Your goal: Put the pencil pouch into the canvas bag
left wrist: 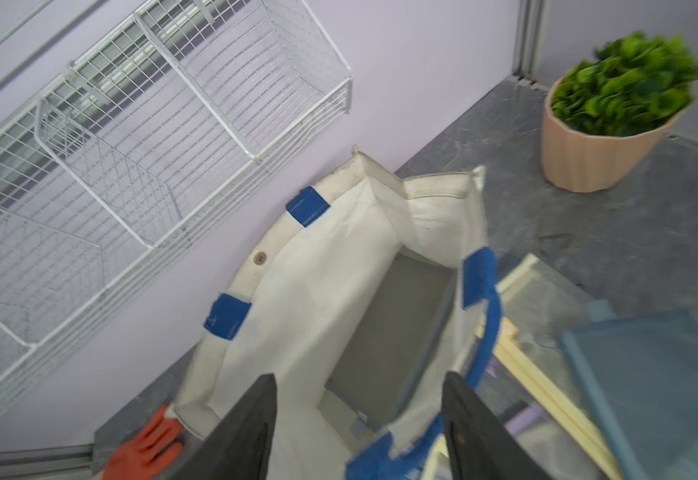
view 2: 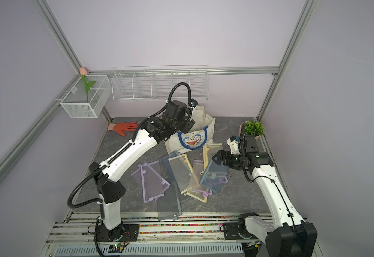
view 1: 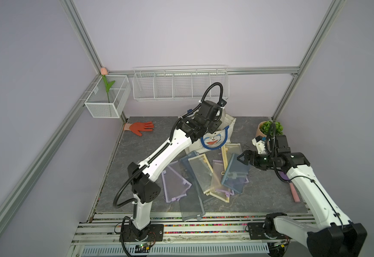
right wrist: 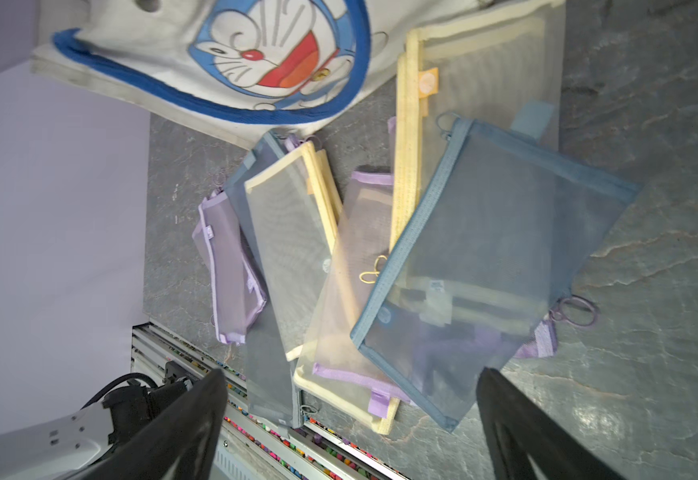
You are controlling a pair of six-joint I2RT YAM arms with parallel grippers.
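Observation:
The canvas bag (view 1: 210,139) with a Doraemon print (right wrist: 277,56) stands at the back middle. In the left wrist view its mouth (left wrist: 389,336) gapes, with a grey floor inside. My left gripper hangs above it, open and empty. Mesh pencil pouches lie overlapping in front of the bag: blue (right wrist: 485,256), cream (right wrist: 285,240), purple (right wrist: 225,272). My right gripper is open above the pouches at the right, nothing between its fingers.
A red glove (view 1: 139,128) lies back left. A potted plant (left wrist: 597,152) stands back right. Wire baskets (view 1: 180,85) hang on the back wall, a smaller one with a tulip (view 1: 105,105) at left. Bare table shows at left.

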